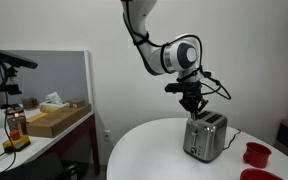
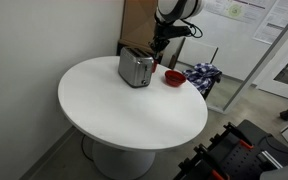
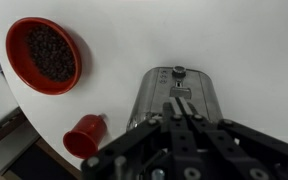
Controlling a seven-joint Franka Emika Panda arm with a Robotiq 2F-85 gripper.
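On the round white table stands a silver toaster [image 1: 205, 138], upright, its slots facing up. In exterior view 1 my gripper [image 1: 195, 113] hangs right at the toaster's top edge, fingers pointing down; whether they touch it cannot be made out. The wrist view shows the gripper shut over the toaster [image 3: 152, 97], near its lever end, with nothing visible between the fingers. Much of the toaster's top is hidden behind the gripper there.
A red bowl [image 3: 22, 66] of dark beans and a red mug [image 3: 85, 137] stand beside the toaster. The white table [image 2: 114, 110] has wide clear room away from them. A cardboard box [image 1: 56, 122] sits on a separate surface at left.
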